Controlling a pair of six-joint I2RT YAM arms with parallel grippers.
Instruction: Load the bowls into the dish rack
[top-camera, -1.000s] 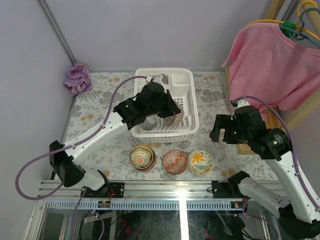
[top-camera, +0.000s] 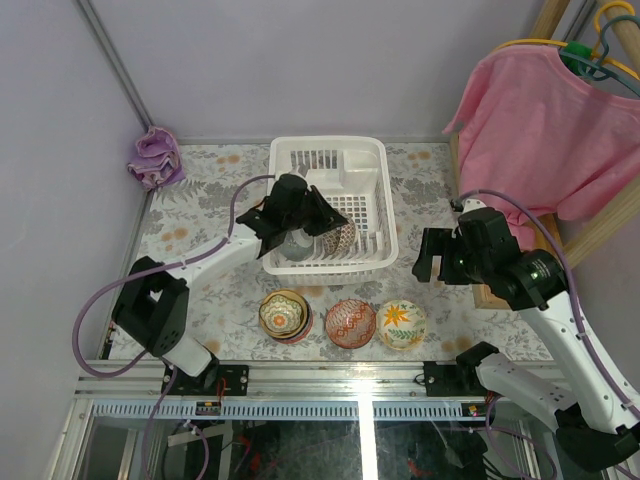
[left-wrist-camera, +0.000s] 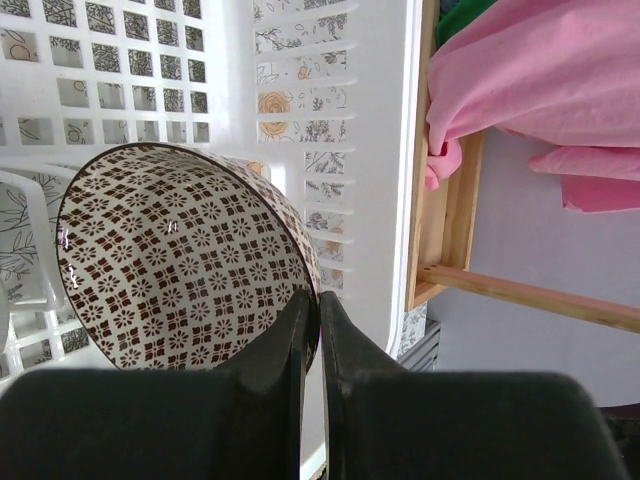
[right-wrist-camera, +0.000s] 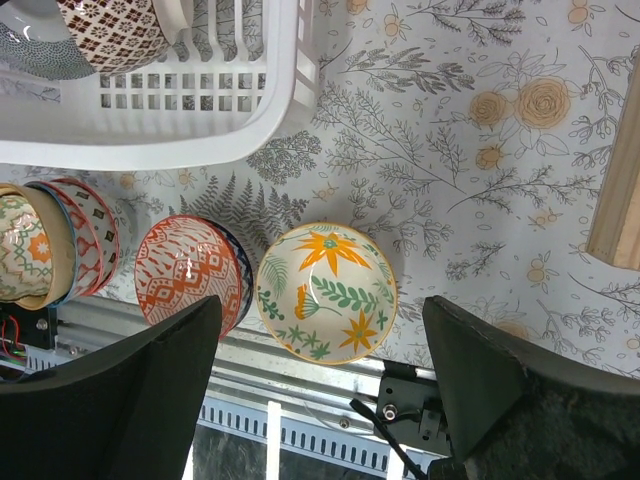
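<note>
The white dish rack (top-camera: 375, 250) holds a grey bowl (top-camera: 298, 250) and a brown-patterned bowl (left-wrist-camera: 185, 255). My left gripper is shut on that patterned bowl's rim, inside the rack. In front lie a stack of bowls (top-camera: 283, 318), an orange-patterned bowl (top-camera: 349, 323) and a yellow-flower bowl (top-camera: 400, 325). My right gripper (top-camera: 432, 255) hangs right of the rack; in the right wrist view its fingers are apart above the flower bowl, nothing between them.
A wooden frame (right-wrist-camera: 615, 180) with a pink shirt (top-camera: 540, 130) stands at the right. A purple cloth (top-camera: 155, 157) is at the back left. The counter between rack and frame is clear.
My left gripper has shifted slightly toward the front-left within the rack. My right gripper has moved slightly left.
</note>
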